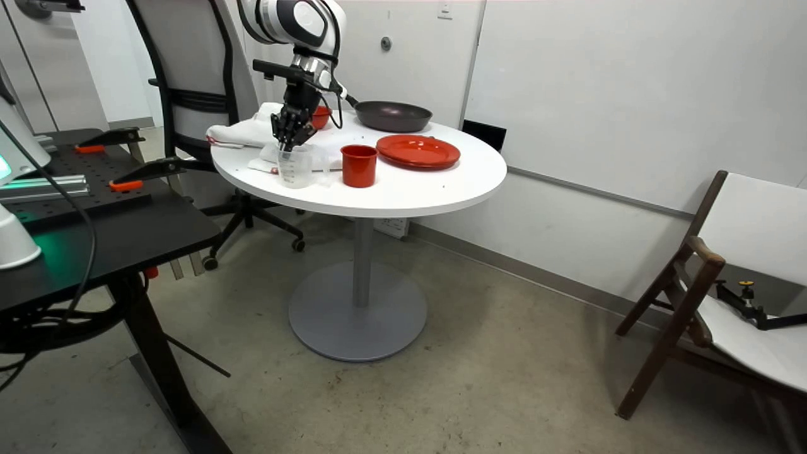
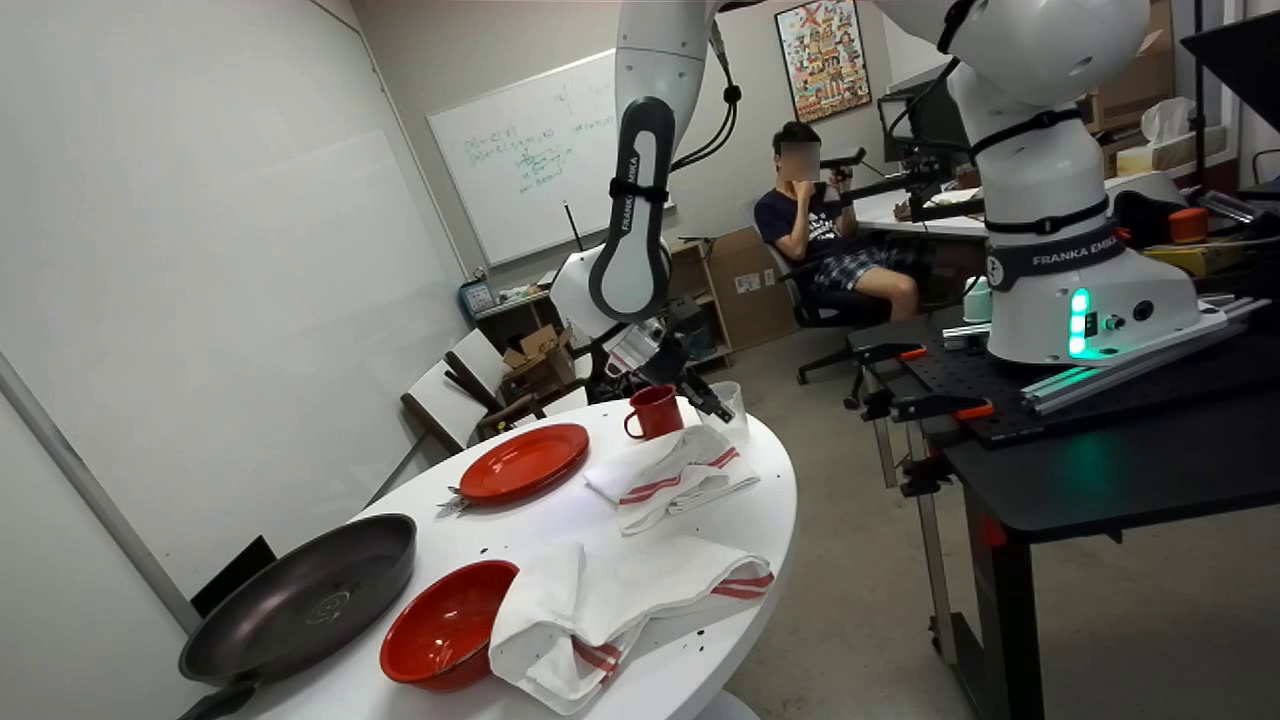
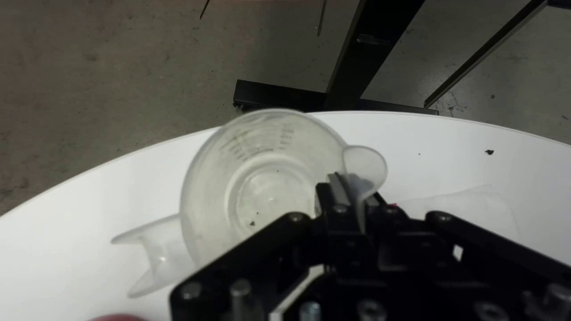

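A clear plastic measuring cup (image 3: 267,176) stands near the rim of the round white table, its mouth facing the wrist camera. My gripper is shut on the cup's wall beside the spout, one finger inside and the other outside. The cup's handle points to the lower left in the wrist view. From the first exterior side, the gripper (image 1: 289,144) comes down from above onto the cup (image 1: 296,168). The second exterior view shows the cup (image 2: 729,406) partly behind the gripper.
Close beside the cup stands a red mug (image 1: 359,166). Red plates (image 1: 418,152), a dark pan (image 1: 393,116), a red bowl (image 2: 450,630) and white towels with red stripes (image 2: 630,606) share the table (image 1: 423,189). Bare tabletop lies along the front edge.
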